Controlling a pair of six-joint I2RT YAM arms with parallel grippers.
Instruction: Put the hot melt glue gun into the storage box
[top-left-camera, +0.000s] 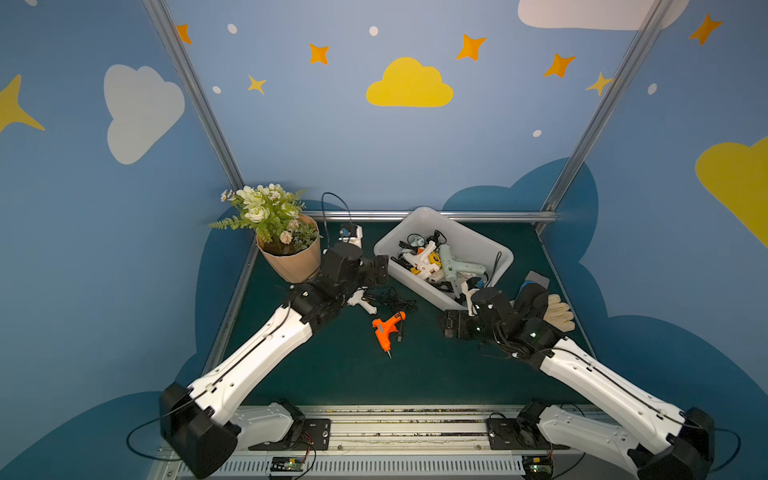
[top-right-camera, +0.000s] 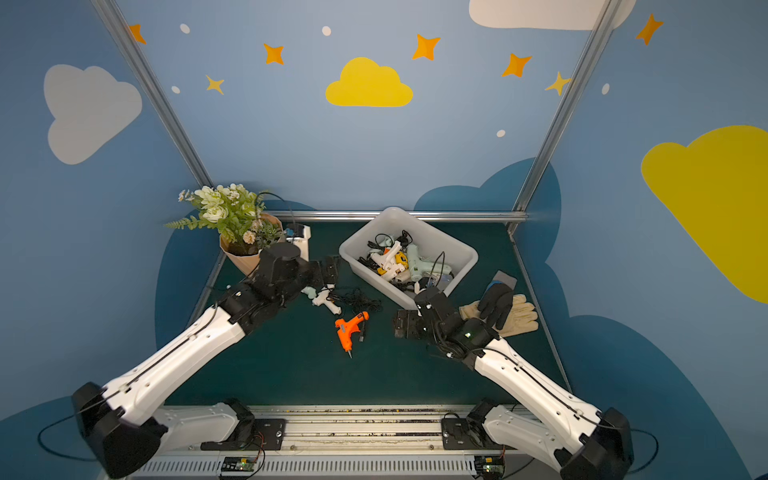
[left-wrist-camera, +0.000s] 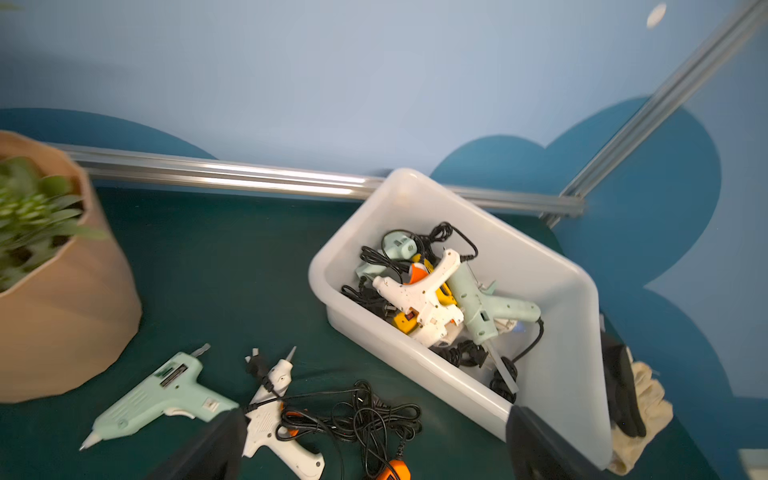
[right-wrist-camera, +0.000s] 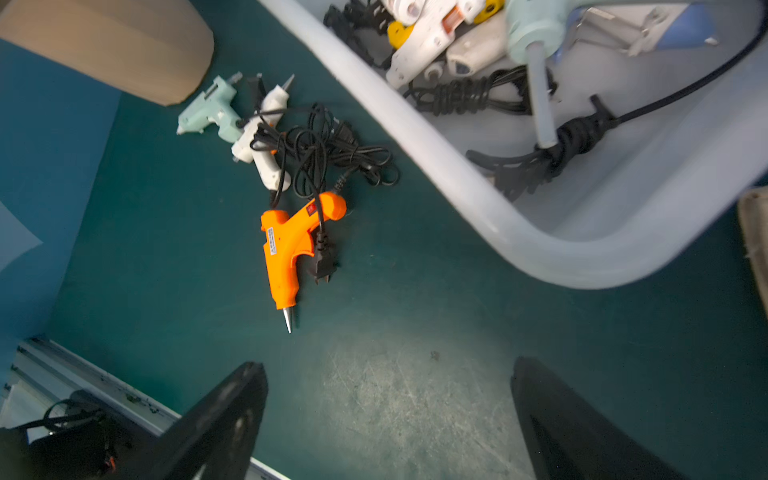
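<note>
An orange glue gun (right-wrist-camera: 285, 252) lies on the dark green table, nozzle toward the front. Just behind it are a white glue gun (left-wrist-camera: 268, 424) and a mint glue gun (left-wrist-camera: 164, 396), with tangled black cords (left-wrist-camera: 360, 420) alongside. The grey-white storage box (top-left-camera: 500, 248) stands at the back, holding several glue guns and cords. My left gripper is open above the table, left of the box, nothing between its fingers. Open and empty too, my right gripper hangs over bare table near the box's front side.
At the back left stands a flower pot (top-left-camera: 296, 260) with white blooms. Gloves (top-right-camera: 512, 312) lie right of the box, partly behind my right arm in the top left view. The table's front (top-right-camera: 376, 384) is clear.
</note>
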